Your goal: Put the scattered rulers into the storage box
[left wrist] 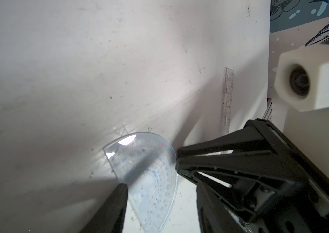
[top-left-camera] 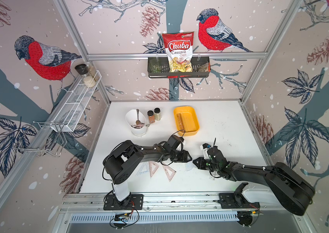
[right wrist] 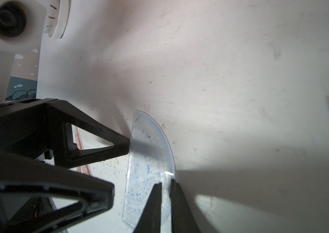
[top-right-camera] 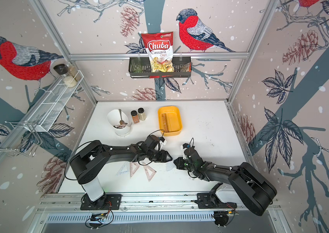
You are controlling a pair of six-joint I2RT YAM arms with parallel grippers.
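Note:
A clear protractor (left wrist: 148,182) lies on the table between my two grippers. My left gripper (top-left-camera: 185,157) is low at one side of it, fingers apart in the left wrist view, with the protractor below. My right gripper (top-left-camera: 198,163) is at the other side, its fingertips close together at the protractor's curved edge; whether anything is between them is unclear. Pink triangles (top-left-camera: 169,172), a pale set square (top-left-camera: 143,168) and a clear straight ruler (left wrist: 226,101) lie nearby. The yellow box (top-left-camera: 191,118) behind holds some ruler-like pieces.
A white container (top-left-camera: 133,128) and two spice jars (top-left-camera: 151,118) stand at the back left. A chips bag (top-left-camera: 178,50) sits in a wall rack. The table's back right is clear.

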